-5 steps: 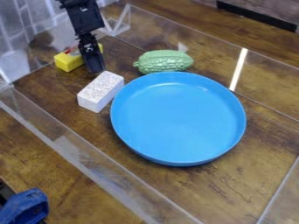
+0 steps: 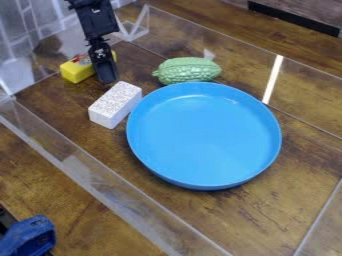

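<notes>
My black gripper (image 2: pixel 102 60) reaches down at the upper left, open, around or just over a yellow block (image 2: pixel 76 69); whether its fingers touch the block is unclear. A white block (image 2: pixel 115 105) lies just below it. A green bumpy vegetable (image 2: pixel 186 71) lies to the right, above a large blue plate (image 2: pixel 203 137), which is empty.
The wooden table (image 2: pixel 201 220) has clear room at the lower middle and right. A blue object (image 2: pixel 27 238) sits at the bottom left corner. Transparent edges run along the left side.
</notes>
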